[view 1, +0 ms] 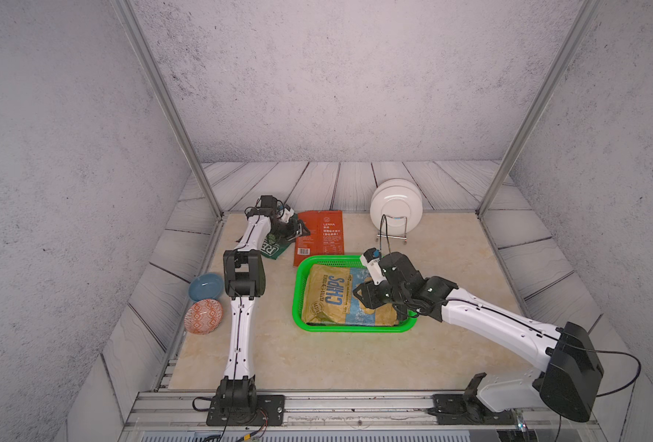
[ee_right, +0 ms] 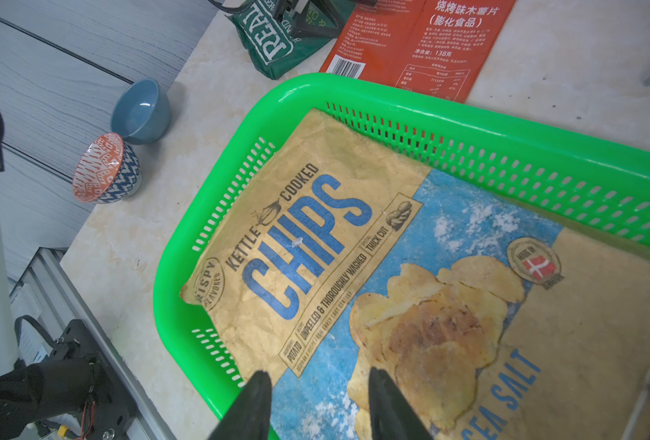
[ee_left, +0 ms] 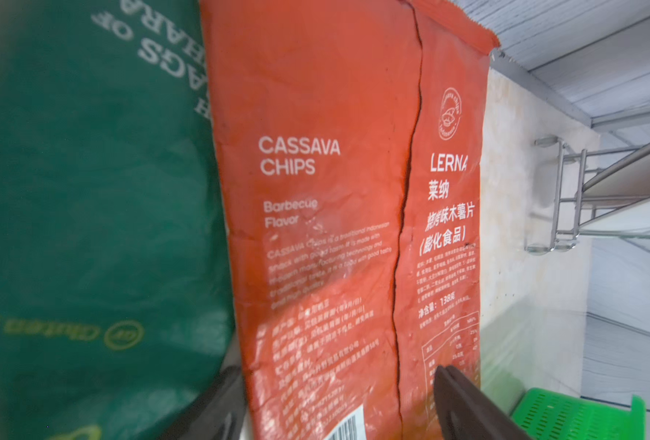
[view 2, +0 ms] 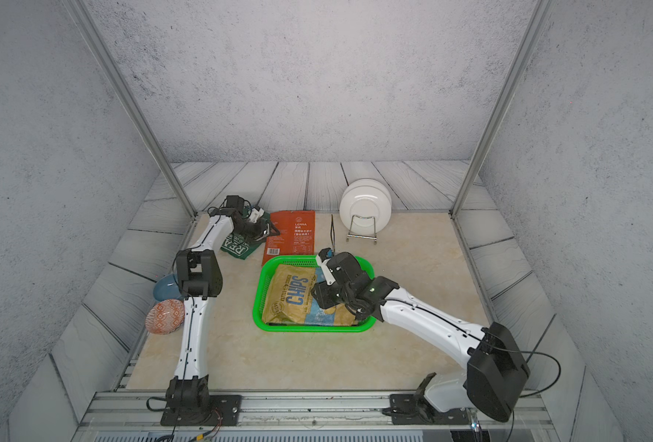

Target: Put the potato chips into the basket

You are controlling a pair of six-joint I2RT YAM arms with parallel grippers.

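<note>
A tan-and-blue potato chips bag [ee_right: 306,242] lies flat inside the green basket [view 1: 356,329], its printed face up. Over the bag is my right gripper, fingers apart with nothing between its fingers. Behind the basket lies a red cassava chips bag [view 1: 324,235], and left of it a green bag [ee_left: 98,220], partly covered by my left arm in the top views. My left gripper is open above the red bag's left part. Its fingers stand well apart, and whether they touch the bag cannot be told.
White plates [view 1: 396,206] stand in a wire rack [view 1: 392,234] at the back right. A blue bowl [view 1: 206,286] and a red patterned bowl [view 1: 203,316] sit at the left edge. The table's front and right are clear.
</note>
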